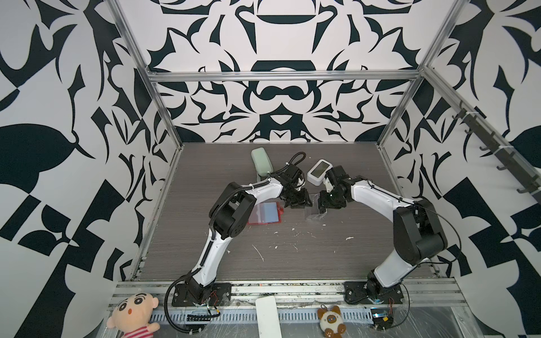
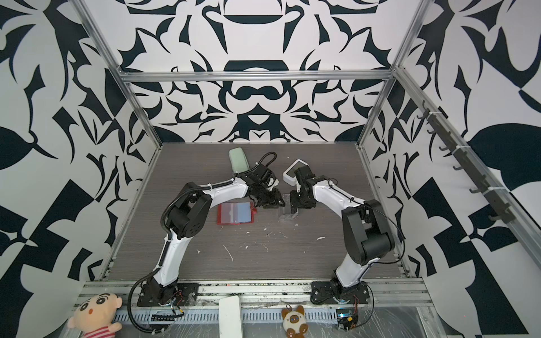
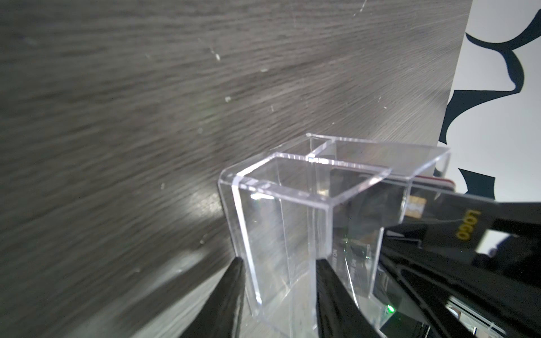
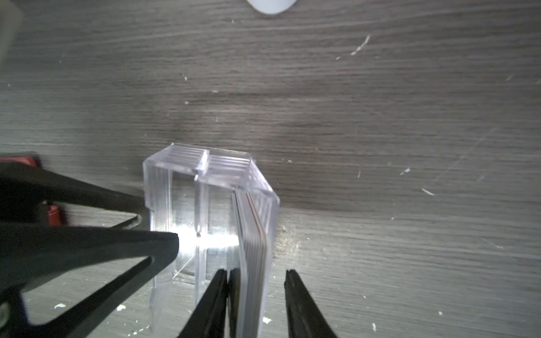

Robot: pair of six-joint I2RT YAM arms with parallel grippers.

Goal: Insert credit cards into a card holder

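Observation:
A clear card holder (image 4: 200, 169) stands on the table between both grippers. Several cards (image 4: 253, 248) stand in its right compartment in the right wrist view; the left wrist view shows a black card face with LOGO printing (image 3: 467, 222). My left gripper is open at the holder's side, its fingertips apart around the clear wall. My right gripper is part open at the card stack, one fingertip behind the cards and the other just outside to the right; whether it grips them is unclear.
A red tray (image 2: 219, 219) with a pale blue card lies left of the holder. A green case (image 1: 261, 161) and a white device (image 1: 319, 169) lie at the back. The front of the table (image 1: 304, 253) is clear.

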